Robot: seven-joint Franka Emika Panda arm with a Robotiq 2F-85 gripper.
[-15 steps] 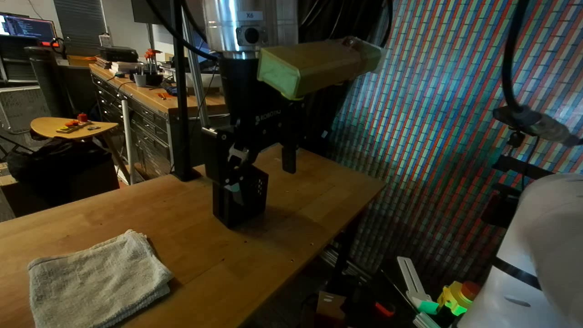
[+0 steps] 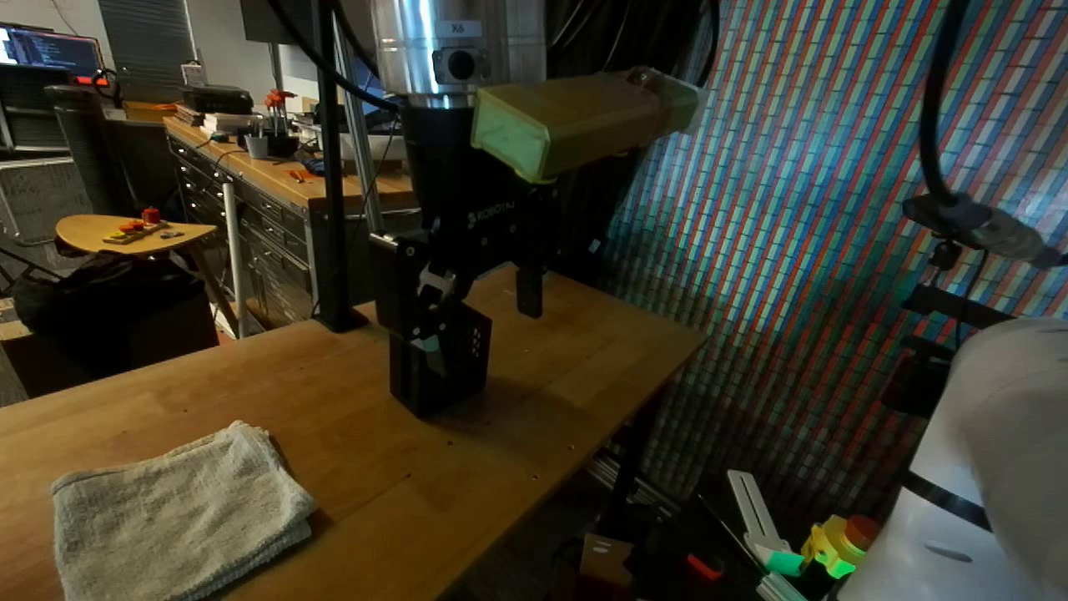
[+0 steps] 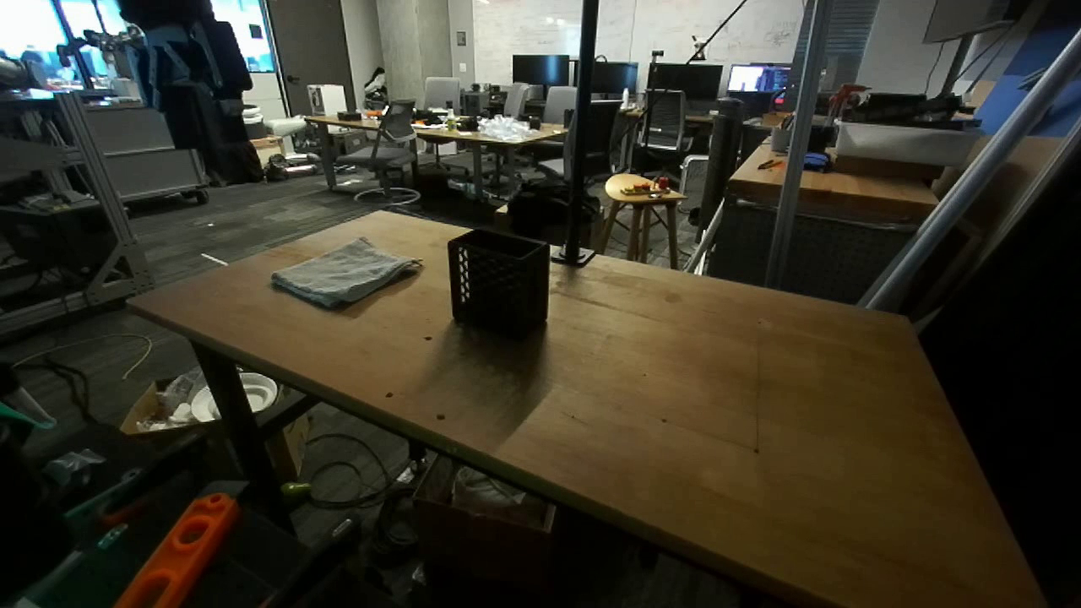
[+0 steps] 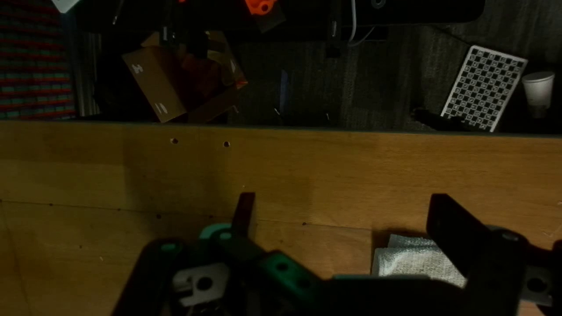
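Observation:
My gripper (image 2: 481, 322) hangs over the table in exterior view 1, open, its two fingers well apart. A small black crate (image 2: 438, 377) with holes in its sides stands upright on the table, partly behind one finger. Exterior view 2 shows the whole crate (image 3: 498, 284); the arm appears there only at the top left. A folded grey cloth (image 2: 175, 516) lies flat on the table, apart from the crate. In the wrist view the gripper has wide-set fingers with bare wood between their tips. Part of the cloth (image 4: 419, 260) shows beside the right finger. I cannot make out the crate in that view.
The wooden table (image 3: 709, 405) is bare apart from the crate and cloth. A black post (image 3: 579, 132) rises at its far edge near the crate. Below the near edge are a cardboard box (image 4: 158, 84) and other clutter on the floor.

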